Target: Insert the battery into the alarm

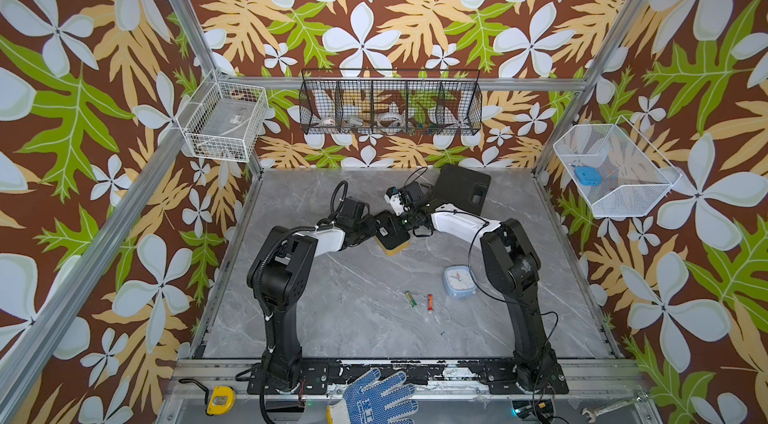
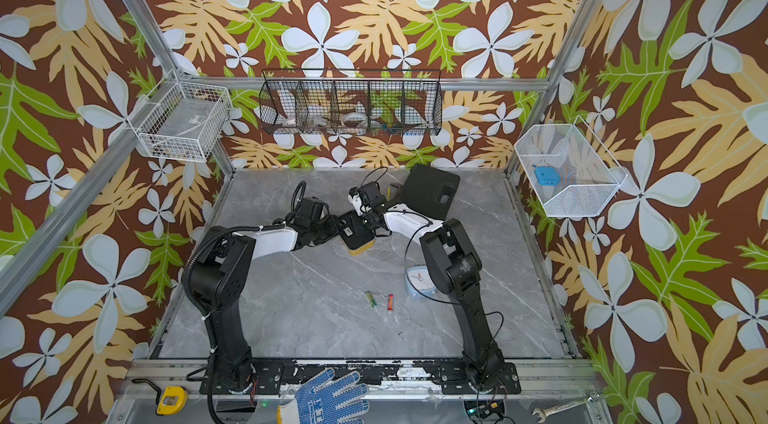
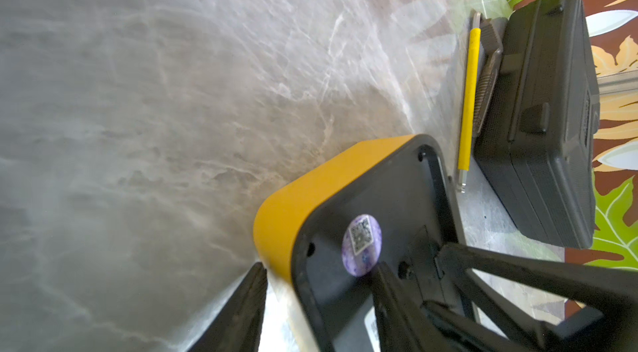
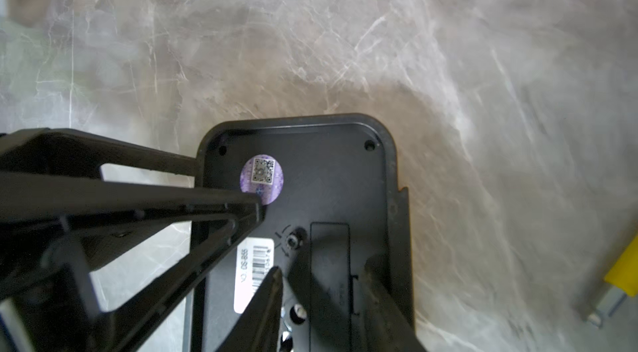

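Note:
The black-and-yellow alarm (image 1: 392, 233) lies back-up at the middle of the table, with a QR sticker (image 3: 361, 244) and a closed-looking battery cover (image 4: 329, 252). My left gripper is at its side, fingers apart beside the yellow edge. My right gripper is over the back near the cover, fingers apart, nothing seen held; a finger of my left gripper reaches across the back in the right wrist view. A green battery (image 1: 409, 298) and an orange battery (image 1: 429, 301) lie in front.
A blue-white clock (image 1: 458, 280) sits front right. A black case (image 1: 456, 183) and yellow-handled tool (image 3: 468, 99) lie behind the alarm. Wire baskets (image 1: 390, 103) hang on the walls. The front left of the table is clear.

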